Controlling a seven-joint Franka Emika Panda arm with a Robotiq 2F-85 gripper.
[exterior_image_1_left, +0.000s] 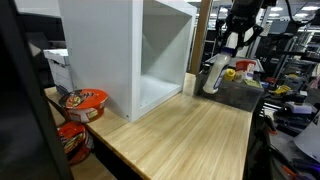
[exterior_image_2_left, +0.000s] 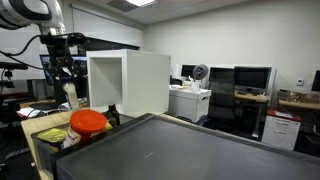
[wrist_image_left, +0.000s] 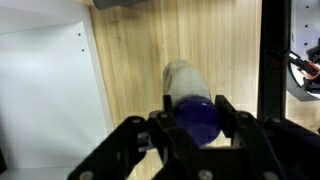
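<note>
A pale bottle with a purple cap (wrist_image_left: 198, 118) hangs from my gripper, which is shut on its cap end. In the first exterior view the bottle (exterior_image_1_left: 216, 74) is held at a slight tilt above the wooden table (exterior_image_1_left: 180, 135), near its far end. The gripper (exterior_image_1_left: 233, 44) shows dark above it. The second exterior view has the bottle (exterior_image_2_left: 71, 96) behind the red-lidded tub, below the gripper (exterior_image_2_left: 70, 76). Looking down from the wrist, wood lies beneath the bottle.
A white open-fronted shelf box (exterior_image_1_left: 130, 60) stands on the table's left. Red bowls (exterior_image_1_left: 84, 103) are in front of it at the near left. A grey bin (exterior_image_1_left: 232, 93) with yellow items sits at the far end. The middle tabletop is clear.
</note>
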